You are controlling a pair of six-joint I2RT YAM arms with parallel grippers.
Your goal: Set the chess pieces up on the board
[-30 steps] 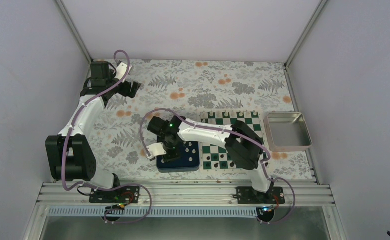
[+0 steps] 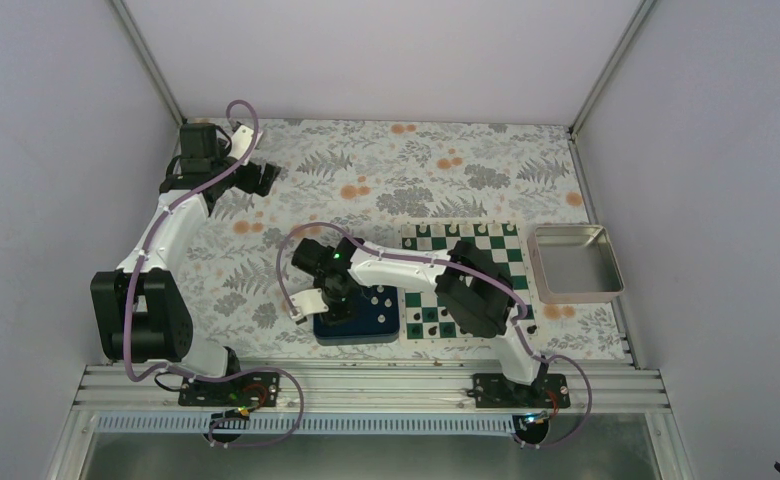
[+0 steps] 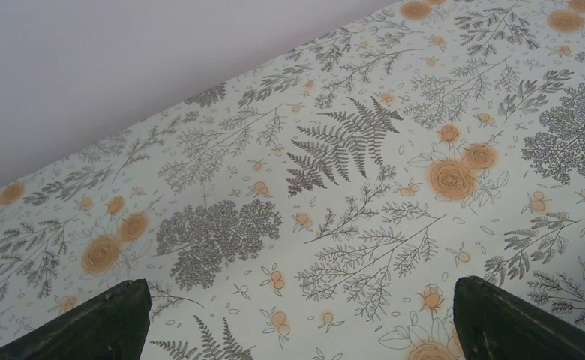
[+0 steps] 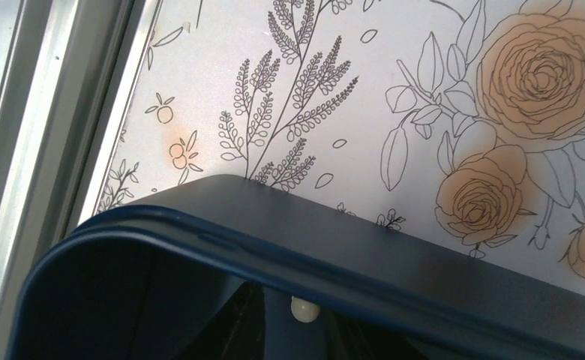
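The dark blue box [image 2: 358, 338] stands at the front middle of the table, with several pale pieces [image 2: 382, 318] in its right part. My right gripper reaches down into it; its fingers [image 4: 233, 326] stand apart around a round white piece top [image 4: 304, 310] near the box wall, and a gap shows on the piece's left side. The piece's lower body is hidden. The green and white chessboard [image 2: 453, 230] lies right of the box, partly covered by my right arm, with dark pieces [image 2: 432, 331] along its near side. At the far left, my left gripper is open and empty.
An empty metal tray [image 2: 574, 297] sits at the right, close beside the board. Floral cloth [image 2: 376, 165] covers the table, clear across the back and middle. In the right wrist view, the box's raised rim [image 4: 222, 251] runs right above the fingers.
Over the last second the right arm has shifted slightly left and toward the front, its gripper staying over the box. The left arm looks almost still.
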